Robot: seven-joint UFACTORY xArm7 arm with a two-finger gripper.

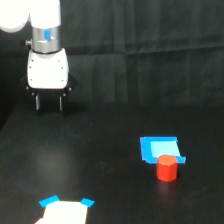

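The white gripper (48, 98) hangs at the upper left with its fingers apart, above the dark table, nothing visible between them. A red block (167, 169) stands at the right, just in front of a pale square edged with blue tape (155, 147).
At the bottom left, a white surface (63, 214) with blue tape at its corners is cut off by the frame, with a small red object at its left edge. The middle of the dark table is clear. A black cloth hangs behind.
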